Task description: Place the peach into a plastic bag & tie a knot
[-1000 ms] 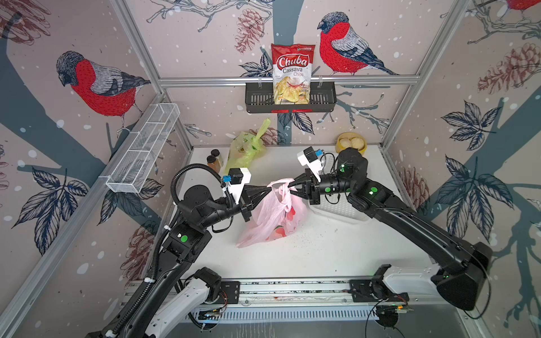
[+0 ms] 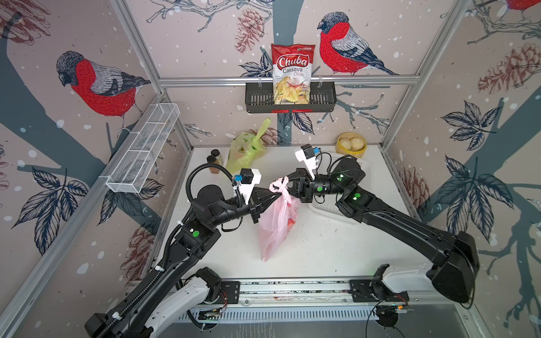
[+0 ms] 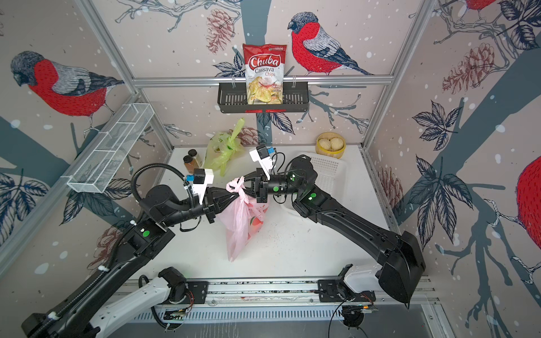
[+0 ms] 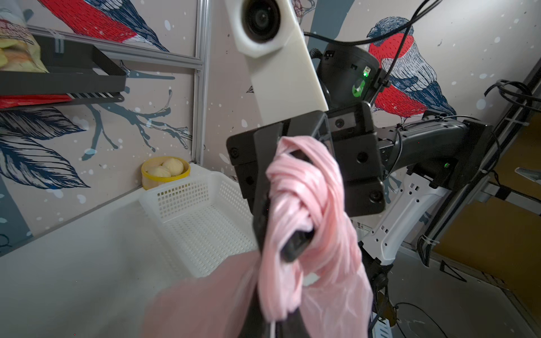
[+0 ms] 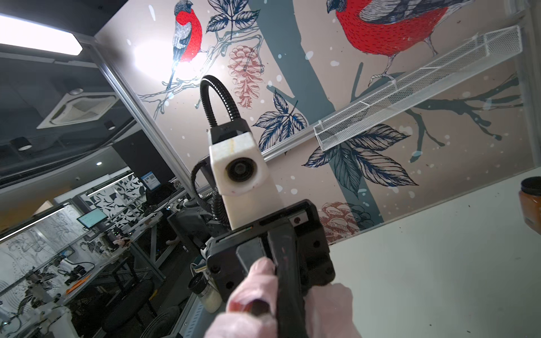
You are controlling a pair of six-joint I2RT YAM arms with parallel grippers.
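Note:
The pink plastic bag (image 2: 275,225) hangs between my two grippers, its neck bunched into twisted loops (image 4: 304,197). Through its side shows a red-orange patch, seemingly the peach (image 3: 255,223). From the left, my left gripper (image 2: 278,194) reaches against the bunched neck, shut; no bag film can be made out between its fingers. Opposite it, my right gripper (image 2: 290,188) is shut at the neck. In the left wrist view a loop wraps over its fingers, with a dark fingertip (image 4: 297,245) showing through. Film hides the tips in the right wrist view.
A white perforated basket (image 4: 197,211) stands behind the right arm, with a yellow-rimmed bowl of buns (image 2: 351,144) beyond. At the back left are a green bag (image 2: 243,152) and two spice jars (image 2: 212,161). The front of the table is clear.
Both grippers have come closer together. The left moved right, the right moved slightly left. The bag, formerly spread wide, now hangs narrower and more vertical.

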